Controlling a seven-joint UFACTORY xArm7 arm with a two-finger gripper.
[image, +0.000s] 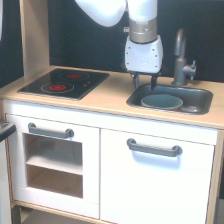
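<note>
A green-grey bowl or plate (161, 102) rests in the dark sink basin (200, 101) of the toy kitchen. The white arm reaches down from the top of the view, and my gripper (145, 82) hangs over the back left part of the sink. Its two dark fingers stand apart, with nothing visible between them. They appear to be behind and slightly left of the bowl; whether they touch anything cannot be told.
A dark faucet (180, 60) rises behind the sink, right of the gripper. To the left lies a black stovetop (66, 83) with red burner rings. The wooden counter (112, 97) between them is bare. Below are white cabinet doors (152, 180) with dark handles.
</note>
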